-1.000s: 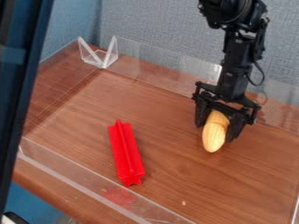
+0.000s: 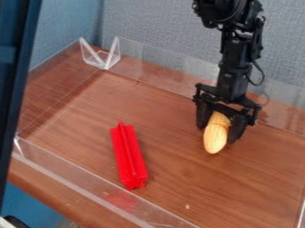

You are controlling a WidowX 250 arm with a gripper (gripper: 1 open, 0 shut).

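The black gripper (image 2: 224, 114) is low over the right side of the wooden floor (image 2: 167, 191), its fingers around a pale orange, elongated object (image 2: 216, 135) like a carrot or corn cob. The object's upper end is hidden by the gripper; whether the fingers press on it I cannot tell. A red bar-shaped object (image 2: 128, 156) lies apart at the left front.
Clear plastic walls edge the floor, with a clear angular bracket (image 2: 100, 59) at the back left corner. A dark frame (image 2: 10, 71) stands at the far left. The middle and front right of the floor are clear.
The gripper and the orange object have shifted very slightly; otherwise little differs.
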